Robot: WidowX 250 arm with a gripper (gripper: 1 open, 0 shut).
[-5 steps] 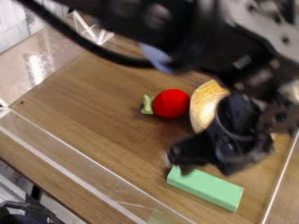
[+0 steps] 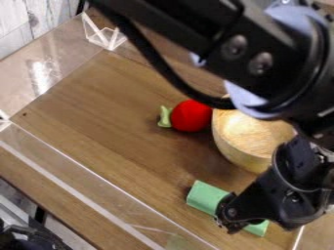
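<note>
My gripper (image 2: 245,215) is low over a pale green block (image 2: 206,194) at the lower right, its black body covering the block's middle; the fingers are around or on the block, open as far as shows. A red round object (image 2: 190,115) with a small light green piece (image 2: 164,117) beside it lies near the centre. A light wooden bowl (image 2: 244,139) sits right of them, partly behind the arm.
The wooden surface (image 2: 98,132) is bare on the left. Clear plastic walls (image 2: 65,166) edge it at the front and left, with a small clear holder (image 2: 104,31) at the back left. The arm covers the upper right.
The gripper has come down and to the right onto the green block. The red object and bowl have stayed in place.
</note>
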